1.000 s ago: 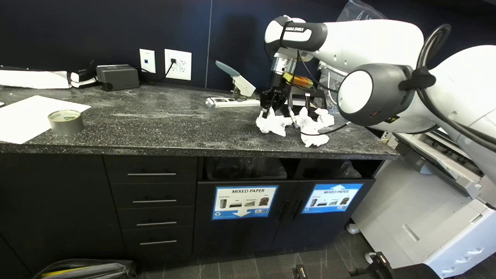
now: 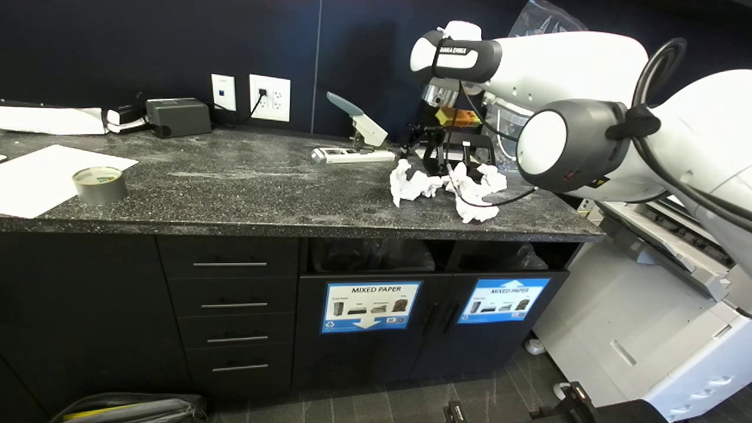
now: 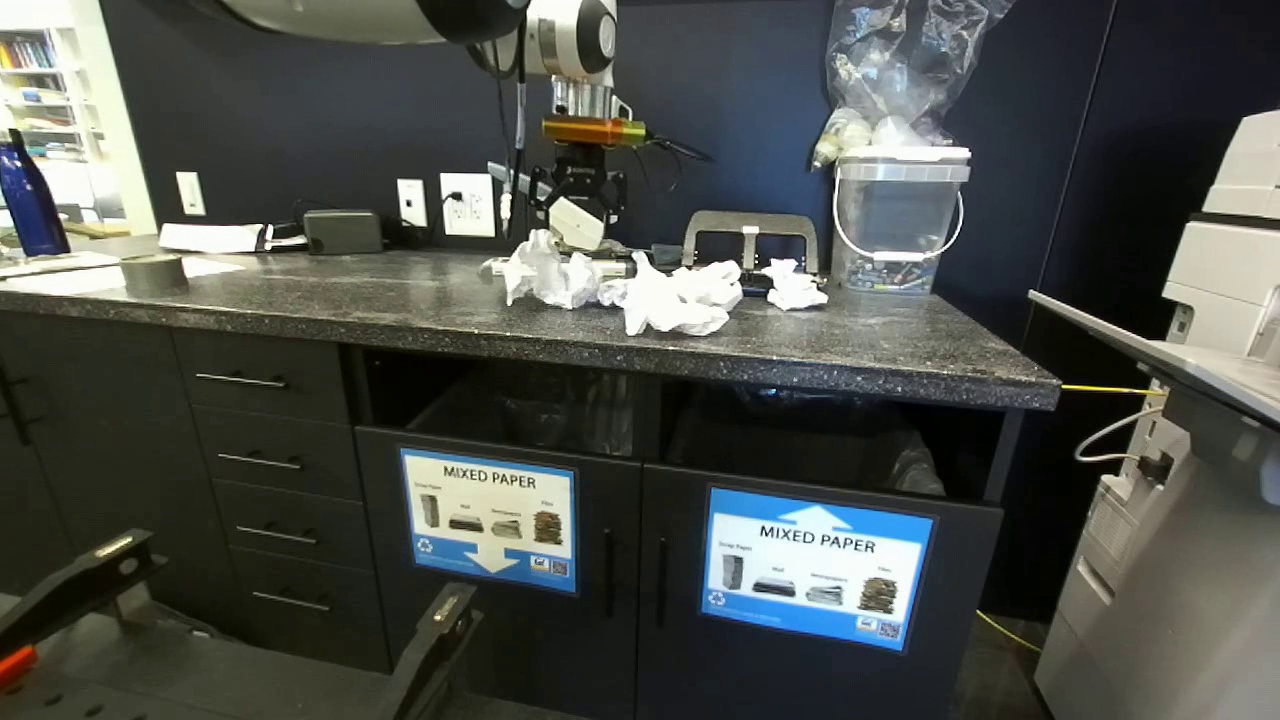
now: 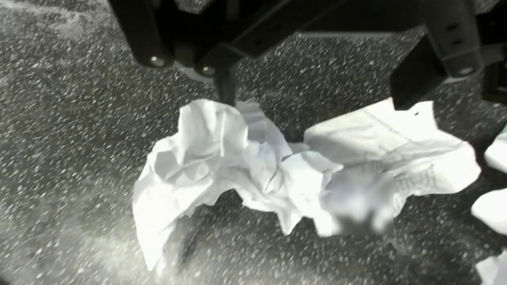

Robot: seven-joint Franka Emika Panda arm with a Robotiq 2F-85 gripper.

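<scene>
My gripper stands open above the dark speckled counter, its two fingers wide apart. Below it in the wrist view lies a long, crumpled white paper (image 4: pixel 214 166), with a flatter printed part (image 4: pixel 404 147) on the right. The left fingertip overlaps the paper's upper edge from this angle; whether they touch, I cannot tell. In exterior view 1 the left crumpled paper (image 2: pixel 410 185) lies in front of the gripper (image 2: pixel 427 163), with more crumpled paper (image 2: pixel 473 194) to its right. Exterior view 2 shows these white pieces (image 3: pixel 678 300) in a row, plus a small one (image 3: pixel 793 286).
Behind the papers are a stapler (image 2: pixel 368 134) and a hole punch (image 3: pixel 752 228). A clear bucket (image 3: pixel 897 222) stands at the right. Open bin slots (image 3: pixel 804 438) lie under the counter edge. Left of the papers, the counter is clear up to a tape roll (image 2: pixel 100 184).
My arm has shifted a little to the right, and the gripper sits farther back from the left paper. That paper now looks more spread out, with a different outline.
</scene>
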